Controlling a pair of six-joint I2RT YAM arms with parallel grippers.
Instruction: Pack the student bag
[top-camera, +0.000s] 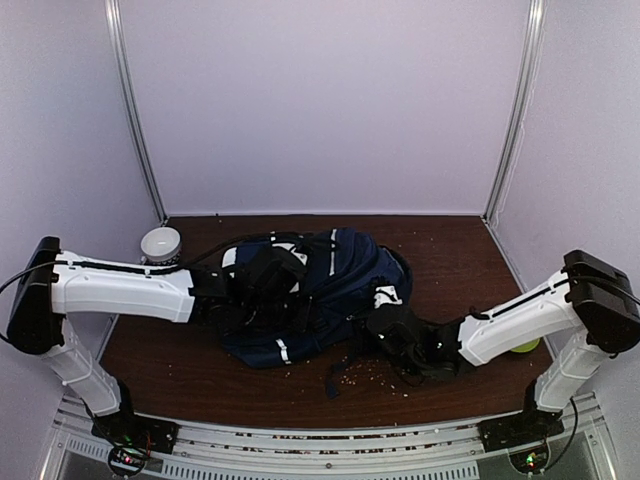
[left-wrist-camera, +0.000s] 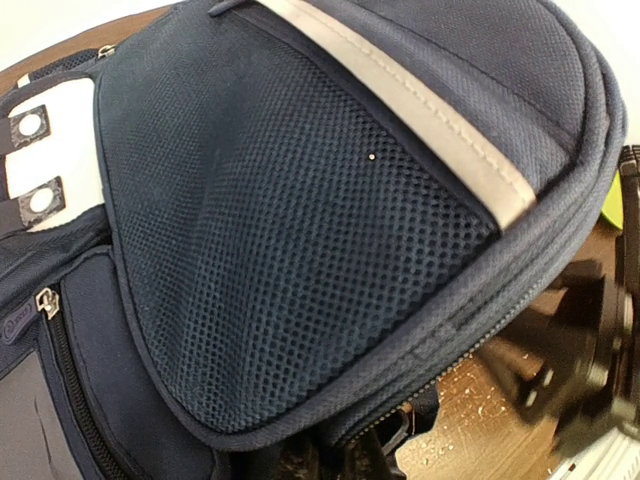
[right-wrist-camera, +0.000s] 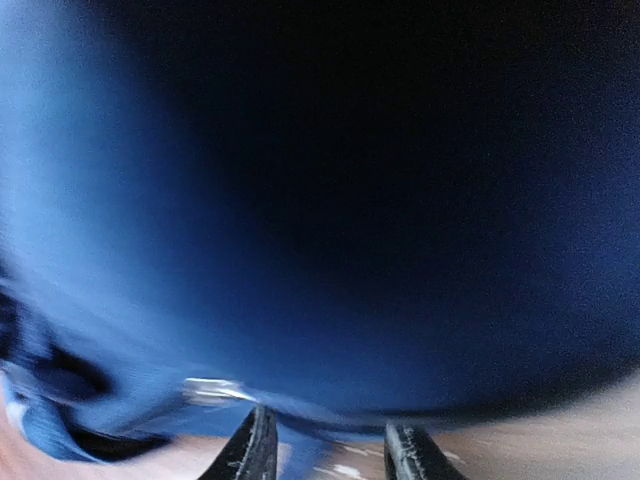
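Observation:
A navy backpack (top-camera: 345, 260) with pale straps and mesh panels (left-wrist-camera: 280, 220) lies on its side across the middle of the wooden table (top-camera: 450, 260). My left gripper (top-camera: 305, 320) is over the bag; in the left wrist view its fingertips are at the bottom edge, shut on the bag's zippered edge, partly hidden. My right gripper (top-camera: 365, 330) is at the bag's right front. In the right wrist view its fingertips (right-wrist-camera: 255, 440) are part open, low against blurred navy fabric, with no held thing visible between them.
A white round container (top-camera: 161, 243) stands at the back left. A yellow-green round object (top-camera: 525, 345) sits at the right, partly behind the right arm. Small crumbs lie in front of the bag. The rear right of the table is clear.

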